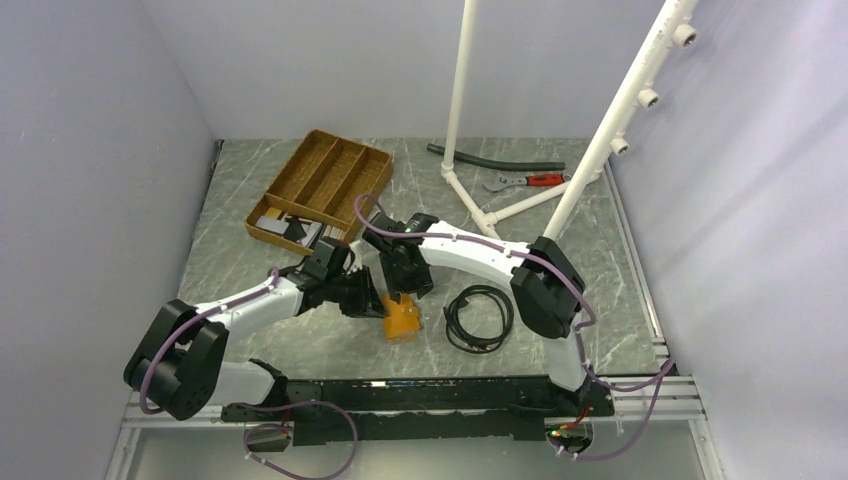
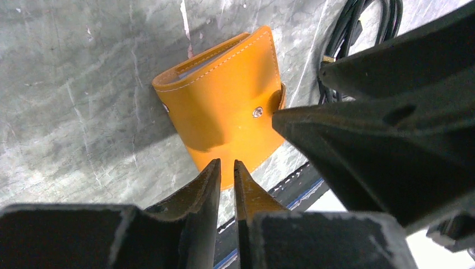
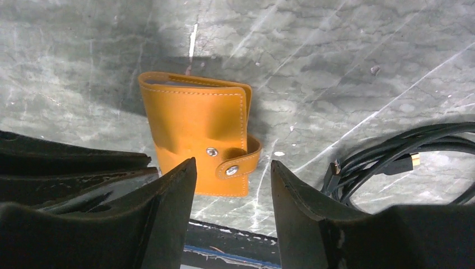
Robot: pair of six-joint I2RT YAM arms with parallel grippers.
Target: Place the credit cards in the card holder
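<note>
The orange card holder [image 1: 401, 320] lies on the grey table, its clasp strap [image 3: 240, 167] showing. A pale card edge shows inside its slot [image 2: 197, 68]. My left gripper is nearly closed, a narrow gap between its fingers, with tips at the holder's lower left side. Nothing clearly shows pinched there. Over the holder, my right gripper stands part open. Its fingers have nothing between them and the holder appears below. More flat items, perhaps cards [image 1: 311, 234], lie in the tray's front compartment, hard to make out.
A brown compartment tray [image 1: 386, 172] stands at the back left. A coiled black cable [image 1: 452, 325] lies right of the holder. White pipes [image 1: 456, 100], a dark hose [image 1: 510, 164] and a wrench [image 1: 545, 180] occupy the back right. Free table lies front left.
</note>
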